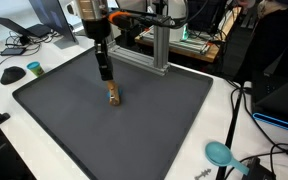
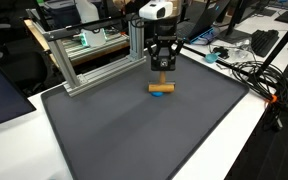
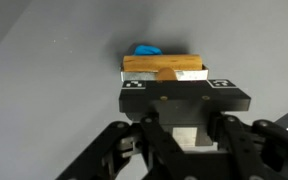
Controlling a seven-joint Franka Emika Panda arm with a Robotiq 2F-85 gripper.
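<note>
A wooden piece, orange-brown, stands out on the dark grey mat. Its crossbar (image 2: 161, 87) lies low, and an upright stem (image 2: 163, 77) rises from it to my gripper (image 2: 164, 69). My gripper is shut on the top of that stem and points downward. From exterior view 1 the wooden piece (image 1: 113, 93) appears directly beneath the fingertips. The wrist view shows the bar (image 3: 164, 63) just past the fingers, with a white strip (image 3: 194, 75) alongside. A small blue thing (image 3: 146, 49) shows at the bar's far side. Whether the bar touches the mat I cannot tell.
Around the piece the mat (image 1: 154, 120) is otherwise bare. A metal frame post (image 1: 161, 45) stands at its back edge. Off the mat are a turquoise scoop-like object (image 1: 224, 157) and a green cup (image 1: 35, 69). Cables (image 2: 264, 75) lie beyond the mat's right edge.
</note>
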